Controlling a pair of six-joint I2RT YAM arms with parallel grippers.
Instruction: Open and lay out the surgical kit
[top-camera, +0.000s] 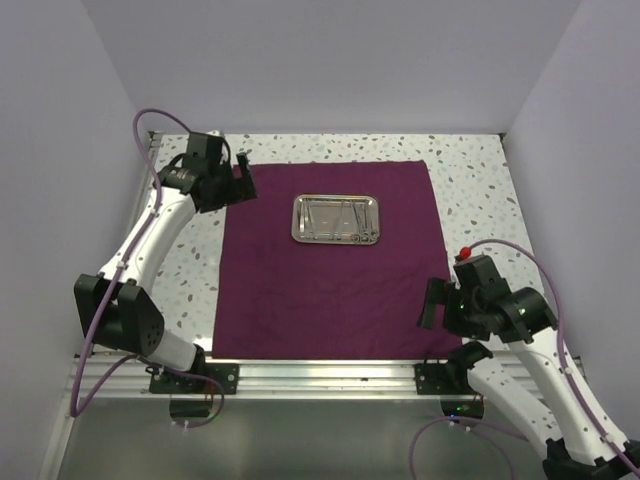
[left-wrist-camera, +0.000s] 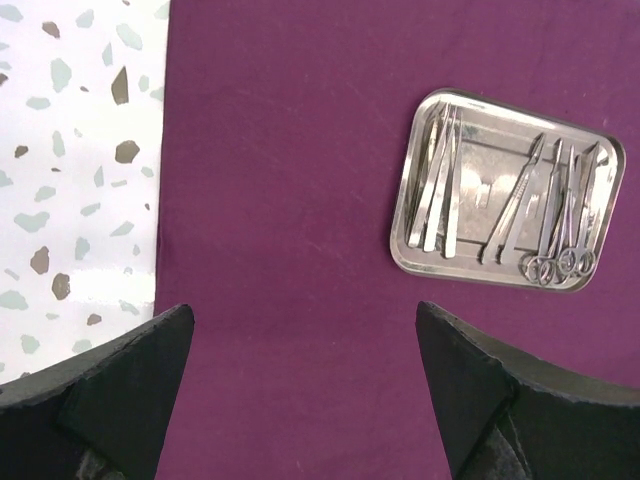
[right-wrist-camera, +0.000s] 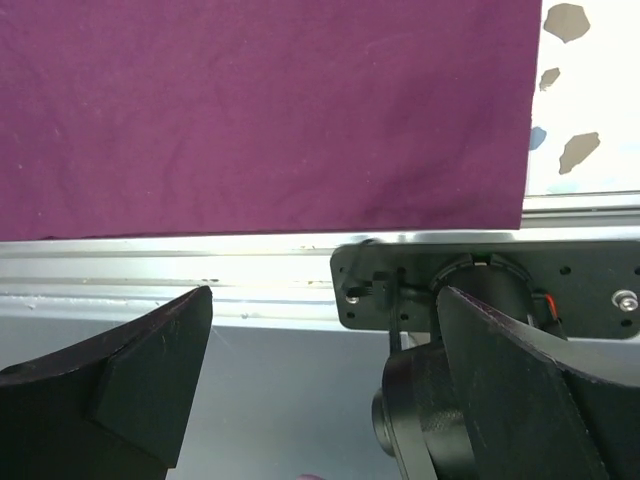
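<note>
The purple cloth (top-camera: 330, 295) lies spread flat down to the table's front edge. On its back half sits a steel tray (top-camera: 335, 217) holding several instruments, tweezers and scissors-like tools among them, also clear in the left wrist view (left-wrist-camera: 505, 200). My left gripper (top-camera: 241, 178) hangs open over the cloth's back-left corner, left of the tray. My right gripper (top-camera: 433, 305) is open above the cloth's front-right corner, with nothing between its fingers.
Speckled table (top-camera: 475, 190) shows along both sides and the back of the cloth. Grey walls close in left, right and back. A metal rail (top-camera: 320, 370) runs along the front edge.
</note>
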